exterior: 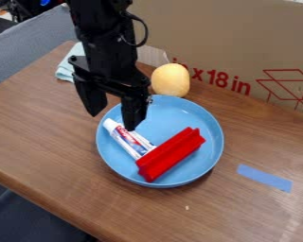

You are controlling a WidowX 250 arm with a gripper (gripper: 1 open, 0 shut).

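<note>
My black gripper (113,112) hangs open over the left rim of a blue plate (200,177), with nothing between its fingers. In the plate a white toothpaste tube (124,137) with red and blue print lies diagonally, and a red oblong object (169,155) lies to the right of it.
A yellow rounded object (170,79) sits behind the plate. A pale cloth (67,68) is at the back left. A blue tape strip (264,178) lies on the right. Bare wood fills the left front. A cardboard box (249,43) stands at the back.
</note>
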